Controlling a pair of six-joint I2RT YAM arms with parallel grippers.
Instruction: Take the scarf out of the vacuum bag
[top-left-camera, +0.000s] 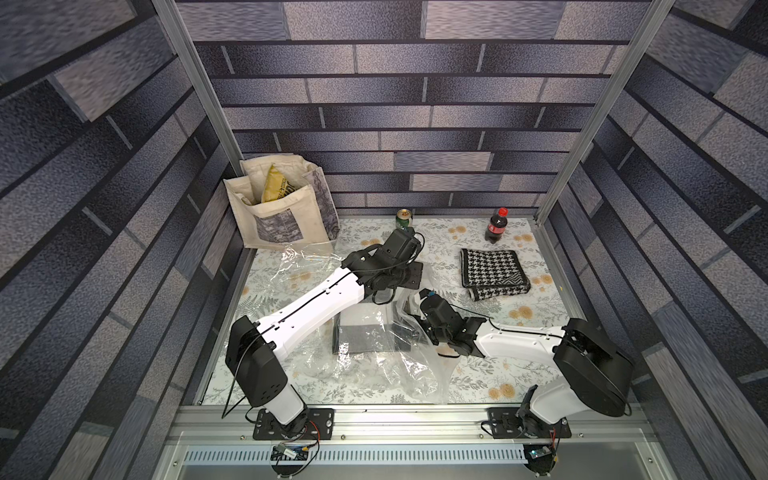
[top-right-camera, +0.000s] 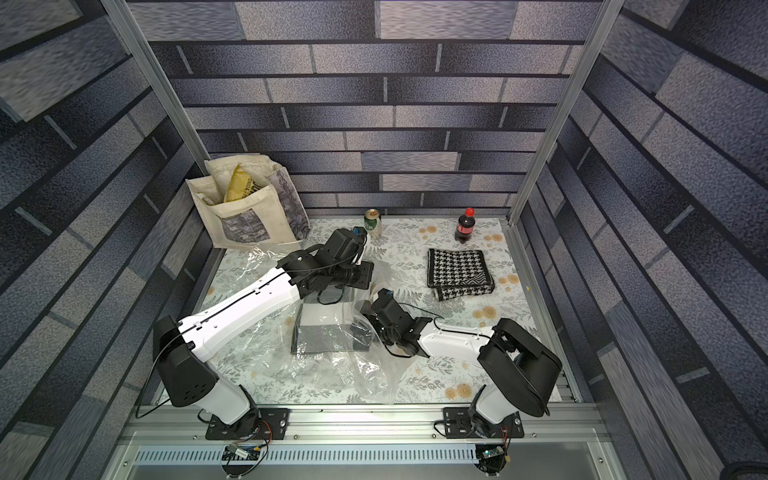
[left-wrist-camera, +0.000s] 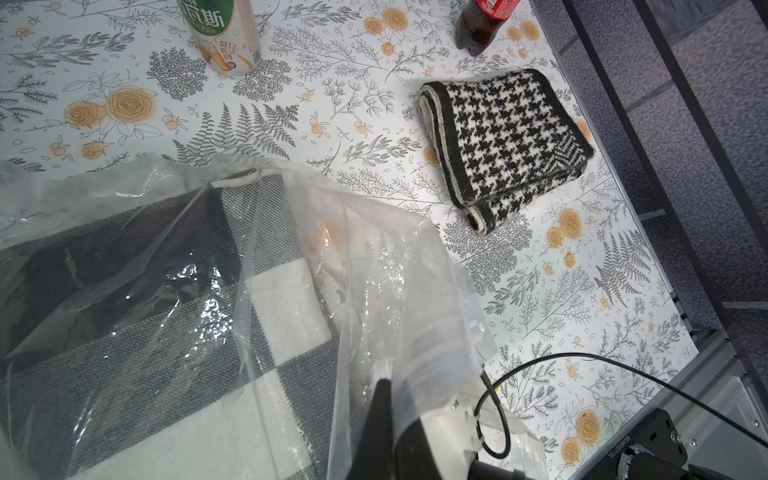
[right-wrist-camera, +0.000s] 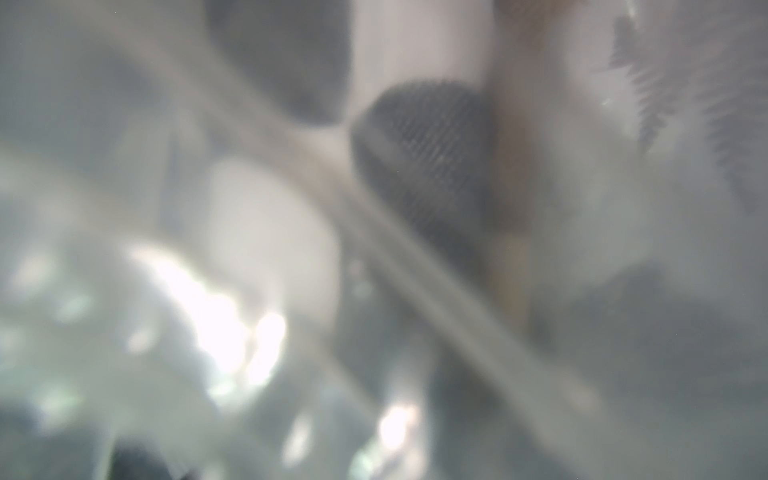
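Observation:
A grey and white checked scarf lies inside the clear vacuum bag on the table, seen in both top views beneath the arms. My left gripper is over the bag's back part; in the left wrist view its dark fingers rise at the bottom edge behind plastic, shut. My right gripper is low at the bag's right side. The right wrist view is blurred through plastic, with checks of the scarf behind, and hides the right fingers, so I cannot tell their state.
A folded houndstooth cloth lies on the right, a cola bottle behind it. A can stands at the back; a canvas bag with a yellow packet is at the back left. The right front table is mostly clear.

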